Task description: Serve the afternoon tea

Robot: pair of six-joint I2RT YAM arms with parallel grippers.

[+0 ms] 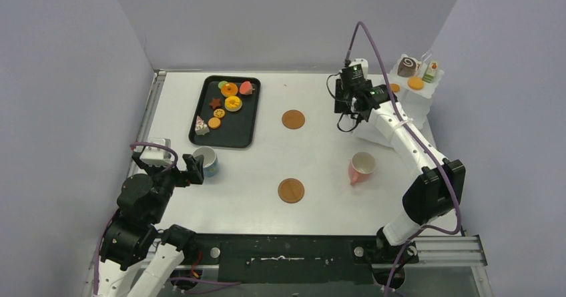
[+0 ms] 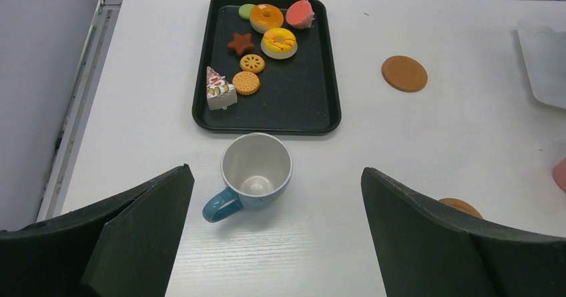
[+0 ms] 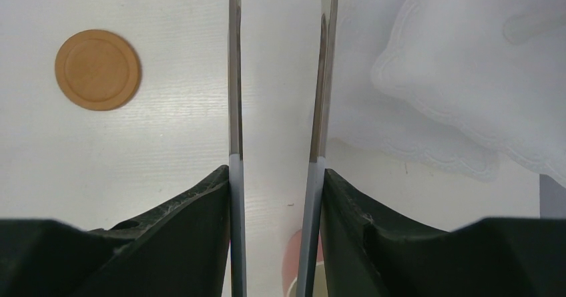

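Note:
In the right wrist view my right gripper is closed against the outsides of a pair of metal tongs [image 3: 324,90]. The tongs' arms stand apart with nothing between them in the visible part; their far ends are out of view. A white tiered stand [image 1: 419,99] carries a brown roll cake [image 1: 408,66] and orange pieces [image 1: 415,83]. My left gripper is open and empty above the table, near a blue-handled cup [image 2: 256,170]. Donuts [image 1: 233,103], cookies [image 1: 214,123] and a cake slice [image 1: 201,125] lie on a black tray [image 1: 243,127].
Two round brown coasters lie mid-table, the far coaster [image 1: 293,119] and the near coaster [image 1: 291,190]. A pink cup [image 1: 362,165] stands at the right, below my right arm. The table between tray and stand is mostly clear.

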